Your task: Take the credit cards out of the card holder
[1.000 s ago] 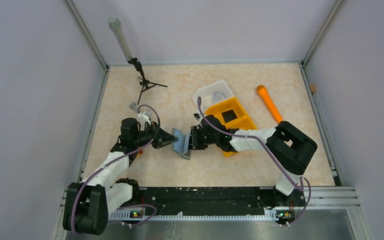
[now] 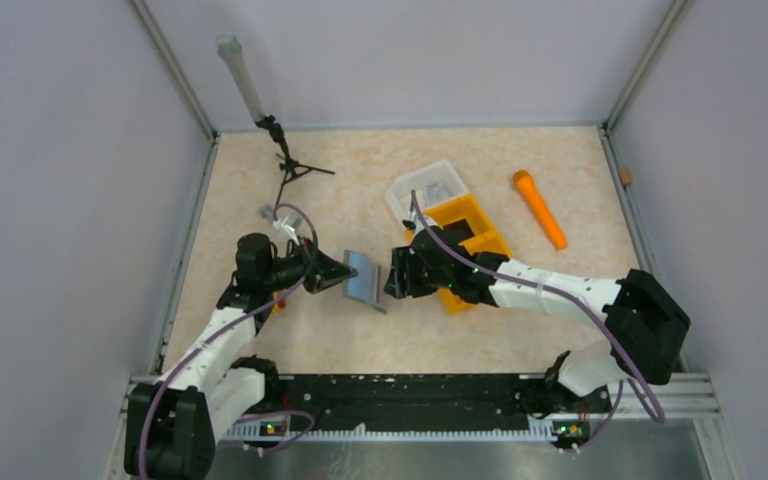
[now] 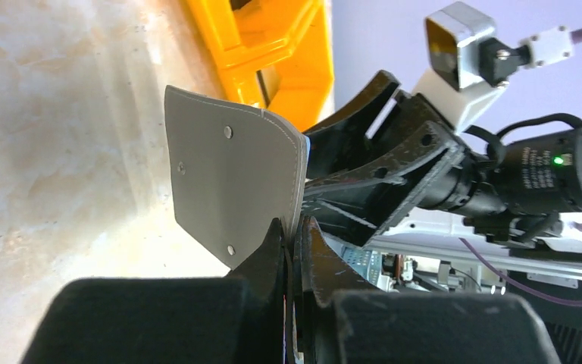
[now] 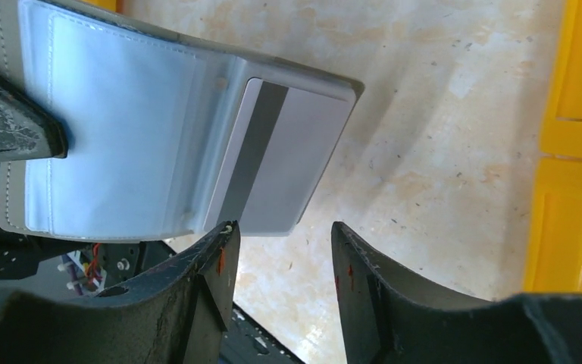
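Note:
My left gripper is shut on the edge of the grey card holder (image 2: 362, 277), which it holds up, spread open, above the table. The left finger (image 4: 23, 125) presses on the holder's light-blue inner face at the left of the right wrist view. Against the holder's other flap lies a pale card (image 4: 295, 163) with a dark stripe; how deep it sits there I cannot tell. Facing it, my right gripper is open, nothing between its fingers. Its left fingertip is close to the card's lower edge in that view; contact is unclear.
Behind the right gripper stands a yellow tray (image 2: 490, 240), with a clear container (image 2: 400, 190) beside it. An orange microphone (image 2: 540, 208) lies at the right, and a small black tripod (image 2: 290, 168) stands at the back left. The table's front middle is bare.
My right gripper drew back from the holder a little to the right. The holder's card-side flap now looks more edge-on. The left arm barely moved.

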